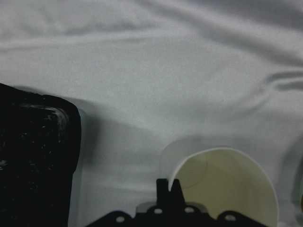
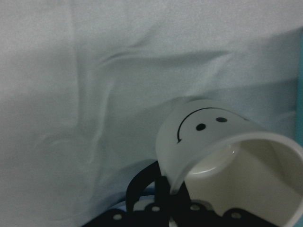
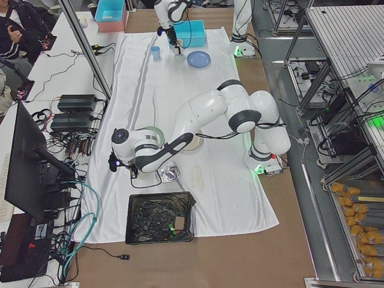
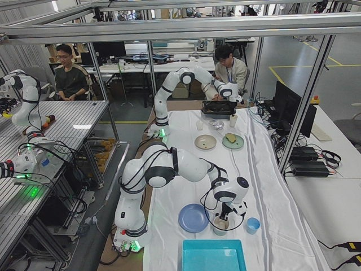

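Observation:
In the left wrist view, my left gripper is shut on the rim of a pale cup (image 1: 227,184), beside the black-lined tray (image 1: 33,151). In the right wrist view, my right gripper is shut on the rim of a white mug (image 2: 203,123) with a printed smile and a black handle. In the camera right view, the mug sits between a blue plate (image 4: 193,218) and a blue cup (image 4: 252,224).
A turquoise bin (image 4: 212,259) stands beside the right gripper. A green plate (image 4: 240,144), a beige plate (image 4: 205,142) and a foil item (image 3: 170,173) lie near the left arm. The cloth's middle is largely clear.

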